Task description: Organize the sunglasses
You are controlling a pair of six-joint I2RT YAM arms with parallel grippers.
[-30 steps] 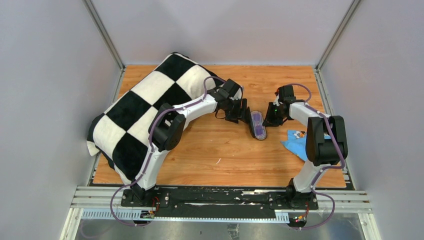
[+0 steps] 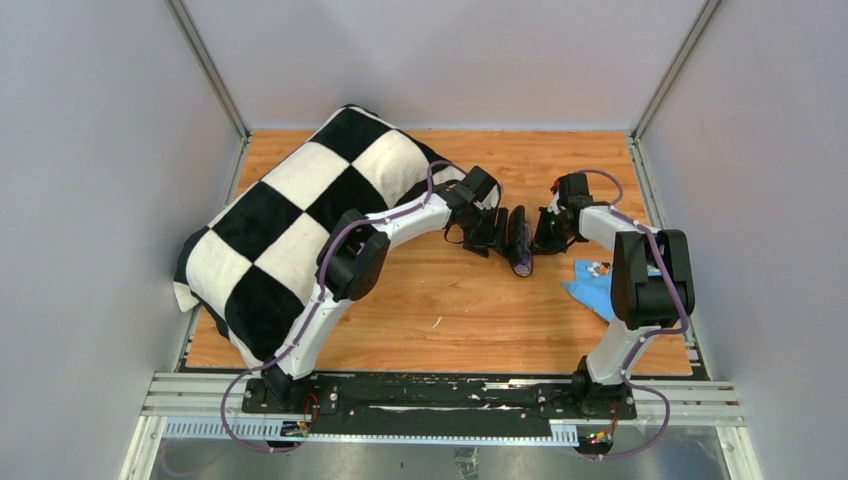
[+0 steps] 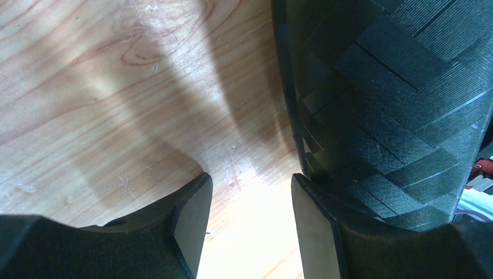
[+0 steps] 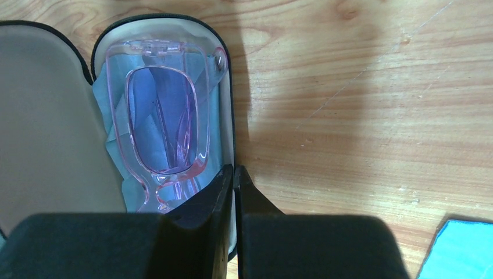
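An open sunglasses case lies between my grippers, its dark woven lid raised and tilted, its grey lining showing in the right wrist view. Clear pink sunglasses lie on a light blue cloth inside. My left gripper stands open at the lid's outer side, one finger against or very near it, bare wood between the fingertips. My right gripper is shut on the case's right rim, beside the sunglasses.
A checkered cushion fills the left of the wooden table. A blue cloth lies at the right, under the right arm. The middle front of the table is clear.
My left gripper has moved right toward the case. The lid now stands higher, leaning over the case's body and covering much of it in the top view.
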